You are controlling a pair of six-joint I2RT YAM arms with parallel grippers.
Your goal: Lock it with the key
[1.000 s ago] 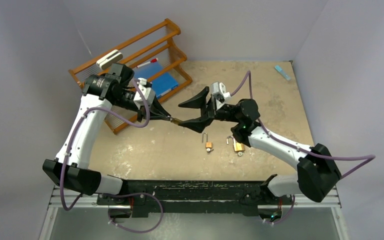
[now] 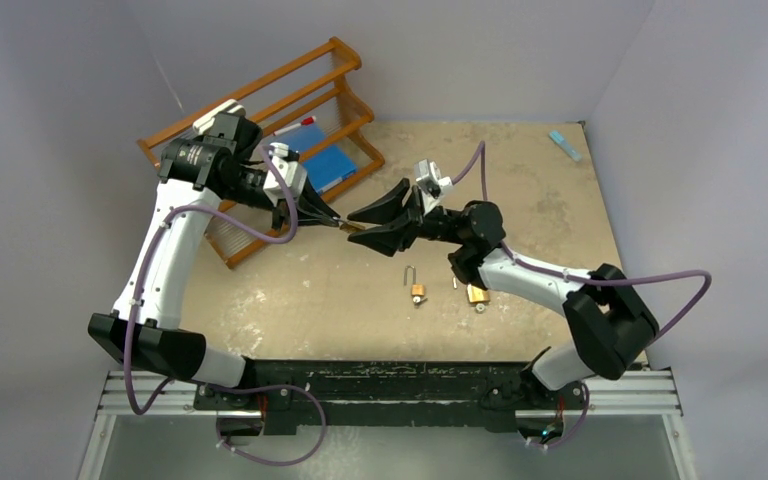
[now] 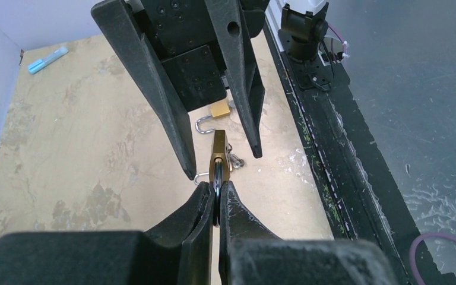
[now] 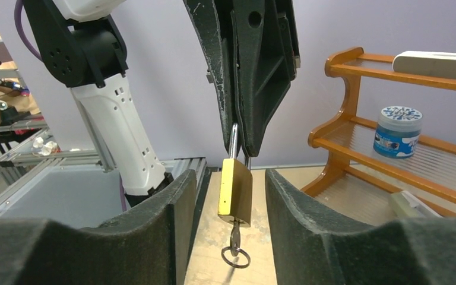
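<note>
A brass padlock [image 4: 235,190] hangs by its shackle from my left gripper, which is shut on it. A key with a ring [image 4: 235,237] hangs from the padlock's lower end. My right gripper [image 2: 360,230] is part open around the padlock in the top view; in the right wrist view its two fingers stand either side of the brass body, with gaps visible.
More padlocks [image 2: 418,292] lie on the table [image 2: 520,170] below. A wooden rack [image 2: 350,110] with a blue object stands at the back left, a light-blue marker [image 2: 565,145] at the back right.
My right gripper has moved up and toward the left gripper, its fingers coming over the padlock and closer together. The left gripper has risen slightly in the top view.
</note>
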